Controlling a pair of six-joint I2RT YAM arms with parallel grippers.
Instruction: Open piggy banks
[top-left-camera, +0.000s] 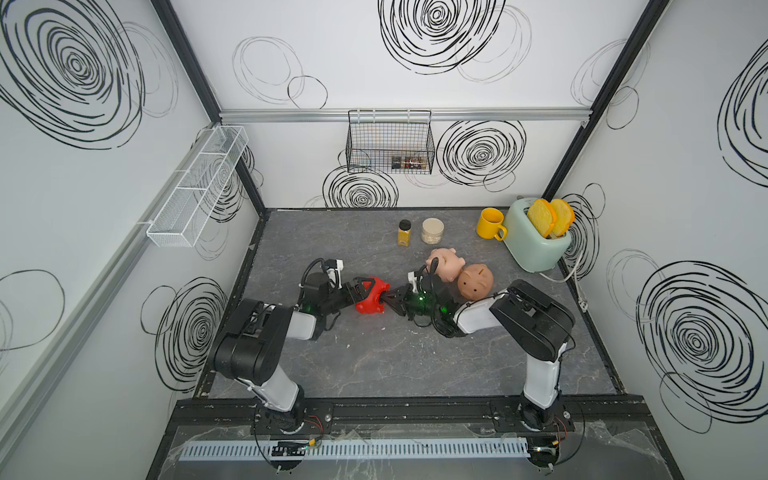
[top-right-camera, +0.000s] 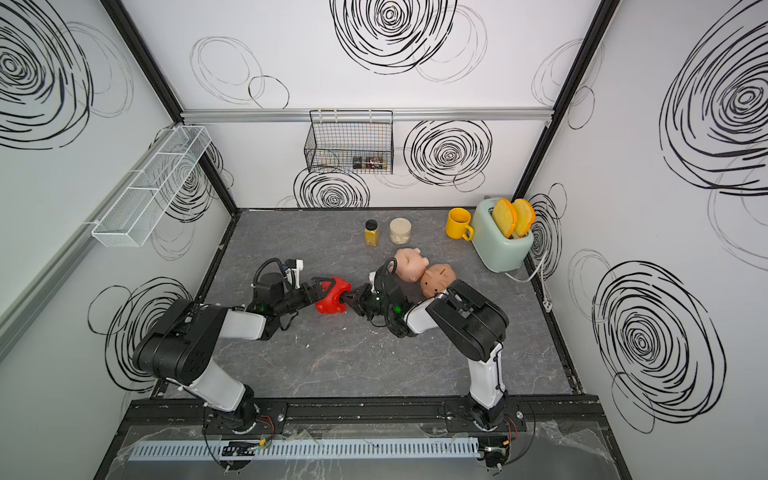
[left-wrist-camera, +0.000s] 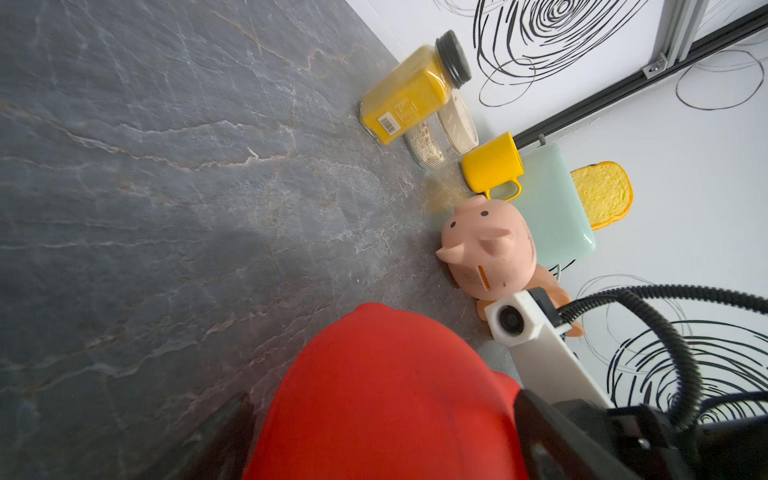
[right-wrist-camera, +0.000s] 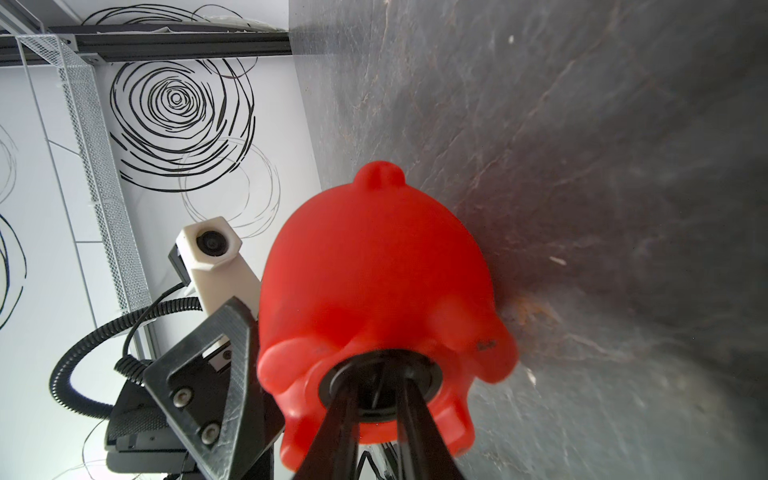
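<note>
A red piggy bank (top-left-camera: 372, 296) is held on its side just above mid-table by my left gripper, its underside turned toward my right gripper. That underside carries a round black plug (right-wrist-camera: 428, 373). My left gripper stands open wide, its fingers on either side of the red body; contact is hard to judge. The right fingertips (right-wrist-camera: 345, 408) are close together at the plug, a narrow gap between them. Whether they pinch part of it is unclear, dark on dark. Behind the right arm sit a pink piggy bank (top-left-camera: 445, 264) and a browner piggy bank (top-left-camera: 475, 281).
At the back stand a yellow spice jar (top-left-camera: 404, 233), a pale-lidded jar (top-left-camera: 432, 231), a yellow mug (top-left-camera: 490, 224) and a mint toaster (top-left-camera: 534, 240) with two bread slices. The table's front and left areas are bare. A wire basket (top-left-camera: 390, 152) hangs on the rear wall.
</note>
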